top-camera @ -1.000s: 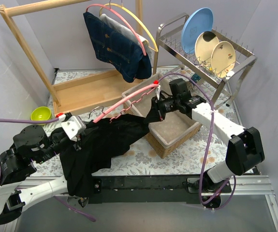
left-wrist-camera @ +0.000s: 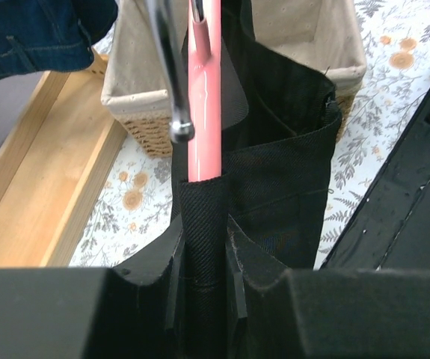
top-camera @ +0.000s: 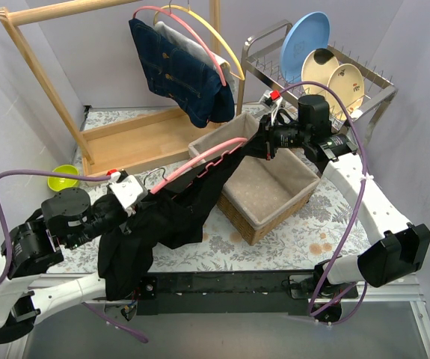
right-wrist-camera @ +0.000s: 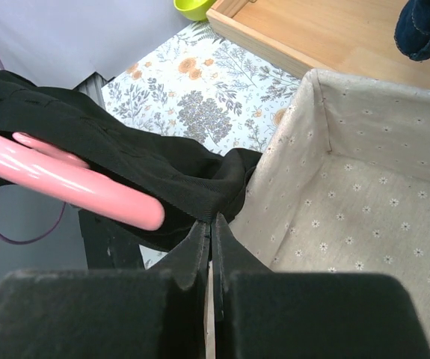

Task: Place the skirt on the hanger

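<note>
The black skirt [top-camera: 177,217] is stretched between my grippers over a pink hanger [top-camera: 200,157]. My left gripper is shut on black cloth wrapped round the hanger's lower end, whose hook shaft rises in the left wrist view. My right gripper is shut at the skirt's upper right edge, just beside the rounded tip of the pink hanger [right-wrist-camera: 80,179]. The skirt's lower part hangs down near the table's front edge.
A lined wicker basket [top-camera: 259,232] stands under my right gripper. Behind are a wooden rack [top-camera: 39,67] with hung jeans-blue garment [top-camera: 170,67], a dish rack [top-camera: 379,101] at right and a green bowl [top-camera: 59,183] at left.
My right gripper has moved up and rightward, drawing the skirt out along the hanger. My left arm has shifted slightly right and forward.
</note>
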